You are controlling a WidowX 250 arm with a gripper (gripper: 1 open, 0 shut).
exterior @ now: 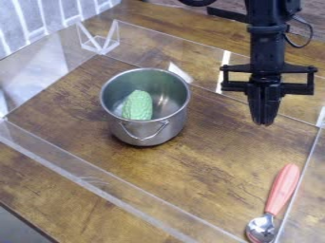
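Observation:
A black gripper [264,112] hangs over the right back of the wooden board, pointing down with its fingertips shut and nothing visible between them. To its left a steel pot [166,128] holds a green bumpy object [136,106], resembling a bitter melon. At the lower right, apart from the gripper, lies an ice-cream scoop with a pink handle [282,190] and a metal head [260,227].
A clear plastic-walled tray [40,144] surrounds the pot and scoop on the wooden table [51,195]. Bare wood lies between the pot and the scoop. A grey-striped cloth [32,24] is at the back left.

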